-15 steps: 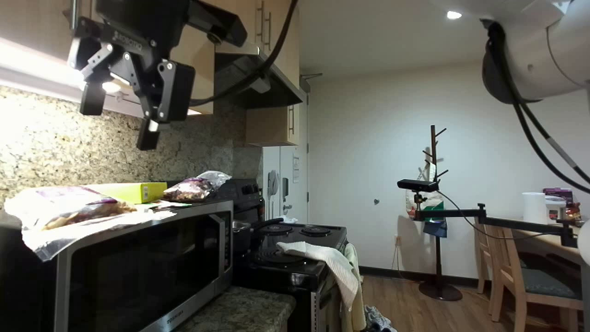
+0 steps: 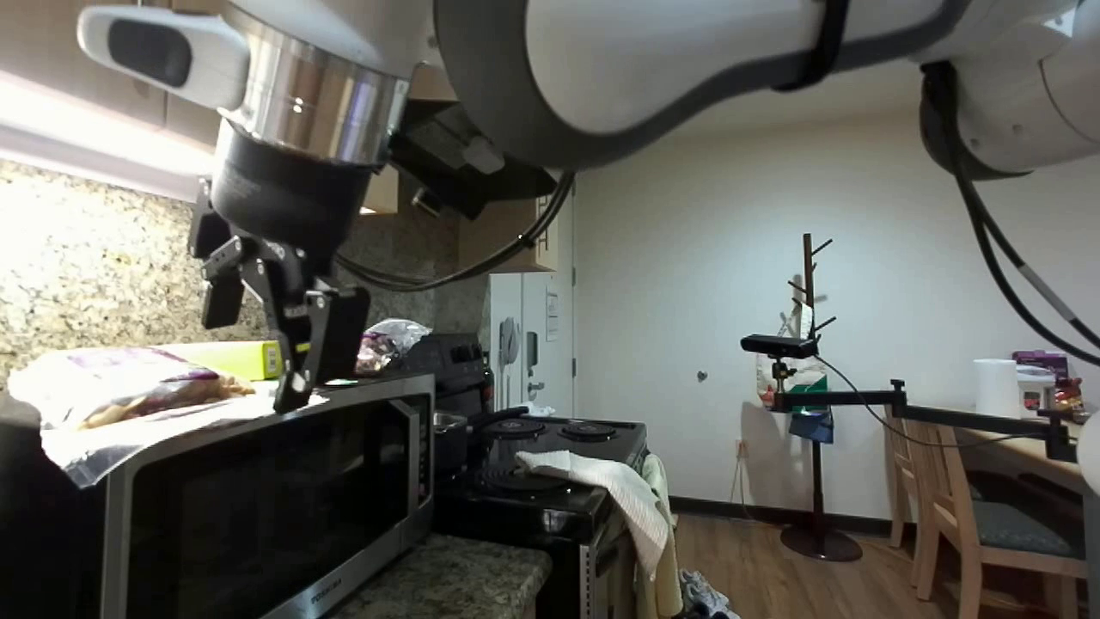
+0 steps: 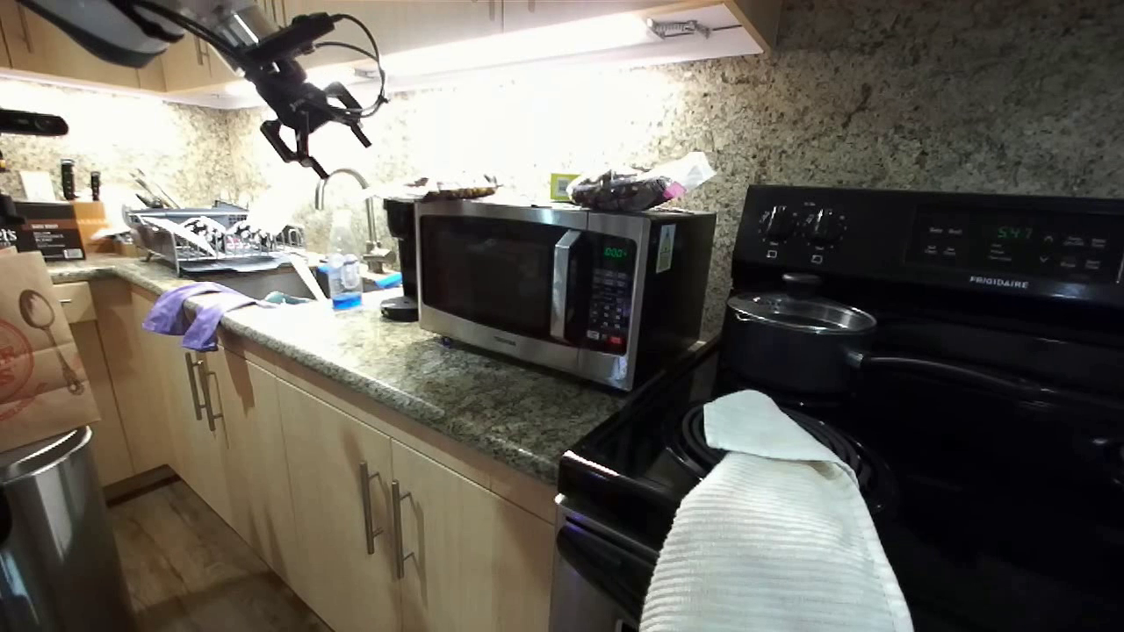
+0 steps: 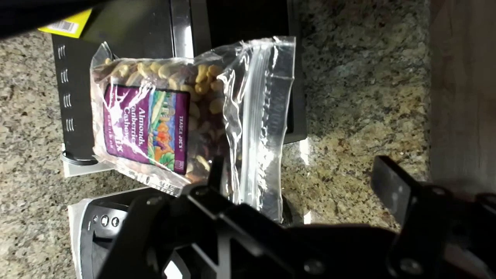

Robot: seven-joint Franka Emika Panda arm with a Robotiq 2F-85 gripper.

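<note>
My gripper (image 2: pixel 253 356) stands open over the microwave's top, its fingers pointing down with nothing between them. In the wrist view a clear zip bag of nuts (image 4: pixel 204 109) with a purple label lies on the microwave, its zip end toward the image's right. One finger (image 4: pixel 216 174) overlaps the bag's lower edge in that view; the other finger (image 4: pixel 393 186) appears over the counter. Contact with the bag cannot be made out. The second exterior view has the gripper (image 3: pixel 342 158) up and left of the microwave (image 3: pixel 527 284).
A second bag (image 3: pixel 627 190) and a yellow-green box (image 2: pixel 242 358) also rest on the microwave. A black coffee maker (image 3: pixel 400 253) stands at its left. Upper cabinets (image 3: pixel 421 37) hang above. The stove (image 3: pixel 948 316) is on the right, with a pot (image 3: pixel 796 342) and towel (image 3: pixel 780 527).
In exterior view 1 my gripper has come down toward the microwave top and tilted, still open. The bags and box on the microwave look unmoved.
</note>
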